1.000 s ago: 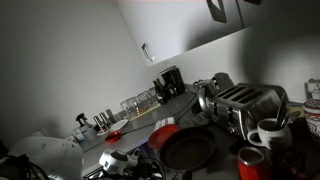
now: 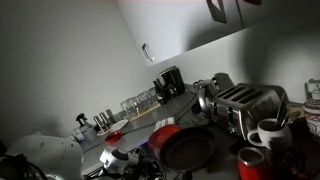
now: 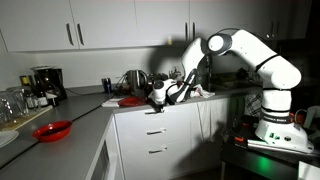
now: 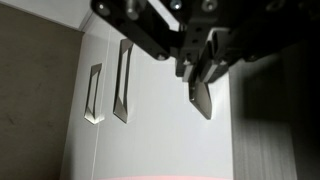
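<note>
Seen from the side in exterior view 2, my gripper [image 3: 157,105] is low at the front of the white drawers [image 3: 135,137], just below the counter edge. In the wrist view, the gripper reaches down to a dark metal handle [image 4: 202,100] on a white front, its fingertips right at the handle's upper end. Whether the fingers touch or straddle the handle is unclear, and the dark gripper body hides the space between them. Exterior view 1 shows only part of the arm [image 2: 45,150] at the lower left, with the fingertips hard to make out.
Above on the counter are a dark pan [image 2: 187,148], a toaster [image 2: 245,105], a white mug [image 2: 270,133] and a red can [image 2: 253,163]. A red bowl [image 3: 52,131] stands on the left counter. Two more handles [image 4: 122,80] [image 4: 92,95] show beside the gripper. The floor [image 3: 200,165] in front looks clear.
</note>
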